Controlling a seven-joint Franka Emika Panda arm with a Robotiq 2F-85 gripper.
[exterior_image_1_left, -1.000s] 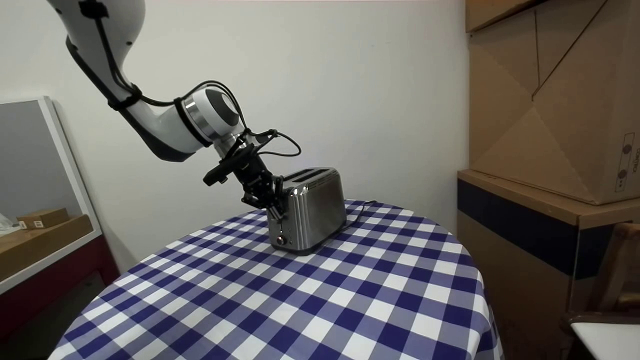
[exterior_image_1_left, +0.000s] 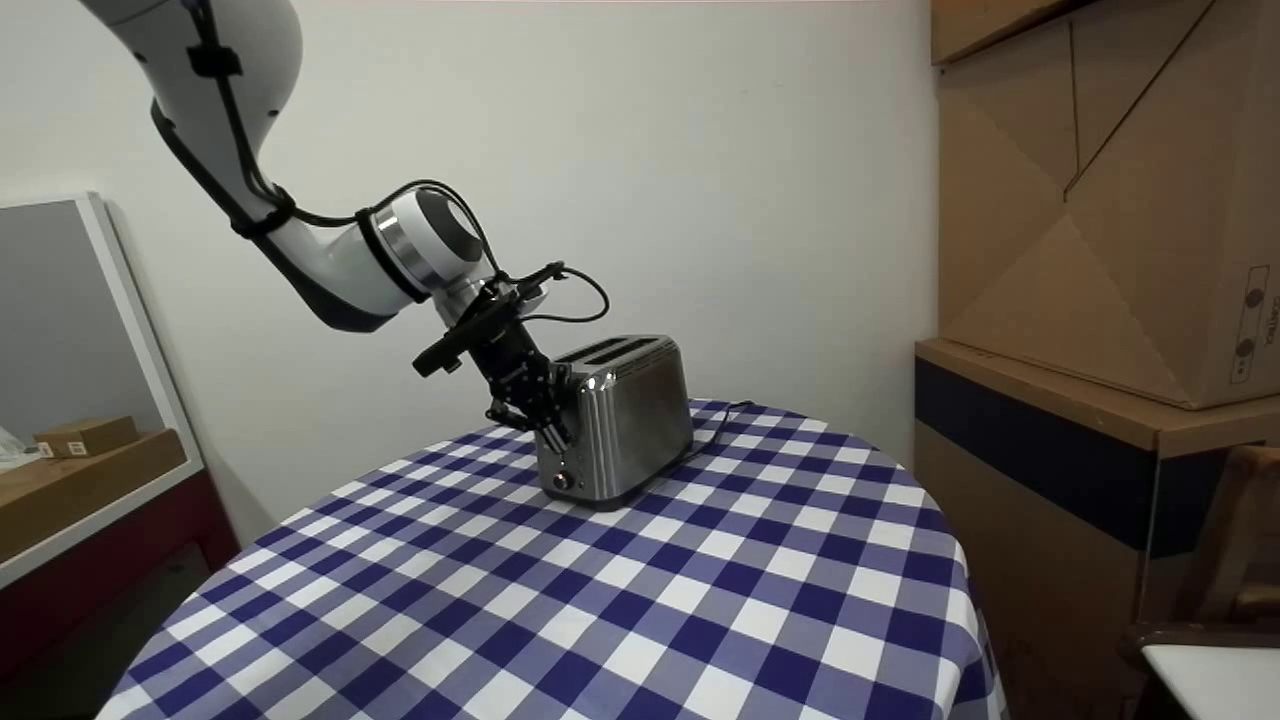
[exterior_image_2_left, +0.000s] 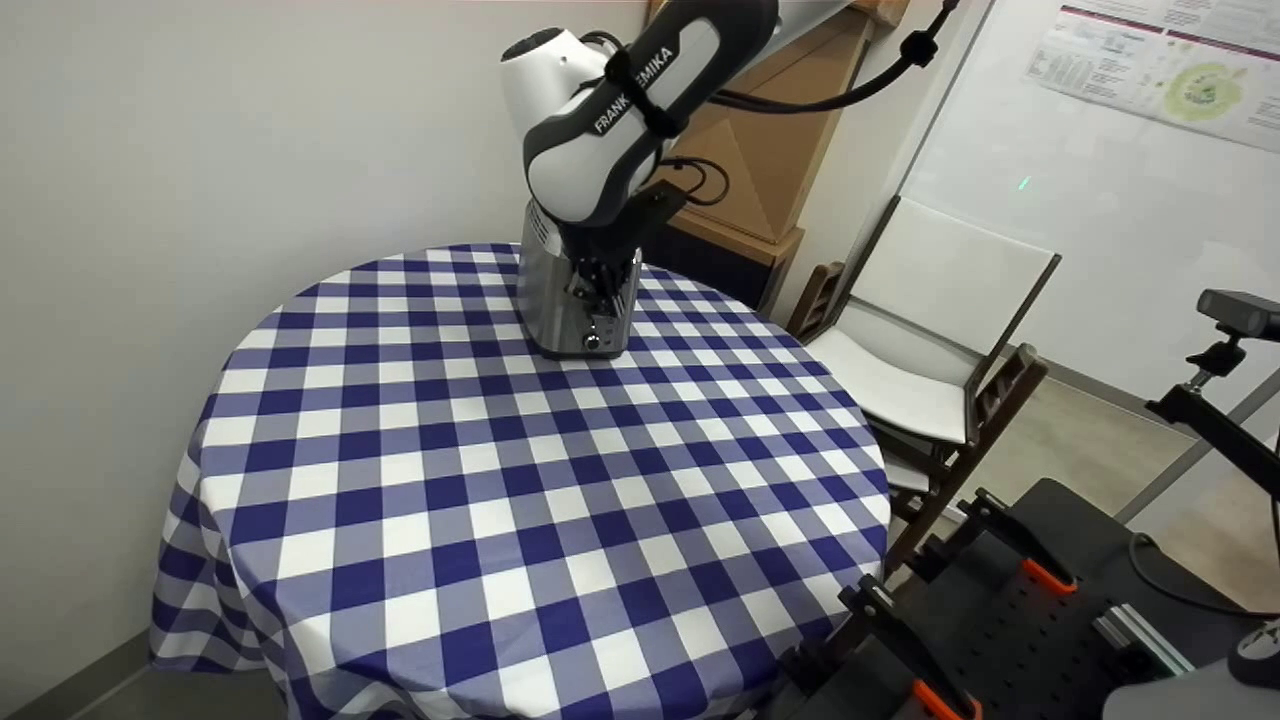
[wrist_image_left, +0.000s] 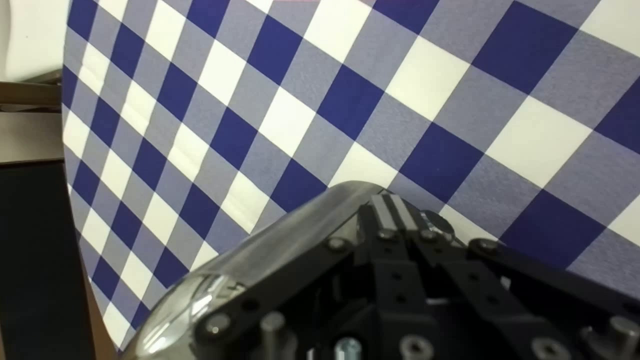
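Note:
A silver toaster (exterior_image_1_left: 645, 414) stands upright on the checked tablecloth, its two top slots empty as far as I can see. My gripper (exterior_image_1_left: 560, 439) points down at a slant against the toaster's narrow front face, a little above the round knob (exterior_image_1_left: 563, 480). In the wrist view the two fingers (wrist_image_left: 384, 211) lie side by side, shut, and nothing shows between them. The toaster's shiny casing (wrist_image_left: 288, 240) runs along their left. Whether a lever sits under the fingertips is hidden by the gripper.
The blue-and-white tablecloth (exterior_image_2_left: 480, 504) is bare around the toaster. A black cord (exterior_image_1_left: 723, 420) trails from the toaster's back toward the table's far edge. Large cardboard boxes (exterior_image_1_left: 1104, 240) stand to the right, and a folding chair (exterior_image_2_left: 912, 348) is beside the table.
My gripper has slid slightly lower along the toaster's front face, and the arm has come down with it. The toaster has stayed in place.

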